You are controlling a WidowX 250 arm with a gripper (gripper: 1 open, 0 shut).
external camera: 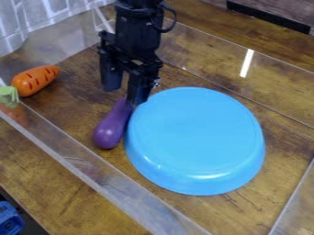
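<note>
My black gripper (pixel 130 78) hangs at the top middle, low over the wooden surface just above the purple eggplant (pixel 113 127), which lies left of a large blue disc (pixel 194 139). Its fingertips are dark against the surface, and I cannot tell whether they are open or shut.
An orange carrot (pixel 36 80) lies at the left, with a green-topped object (pixel 7 98) below it at the edge. Clear walls border the surface, and a blue object (pixel 6 220) sits at the lower left. The right side is mostly bare wood (pixel 276 96).
</note>
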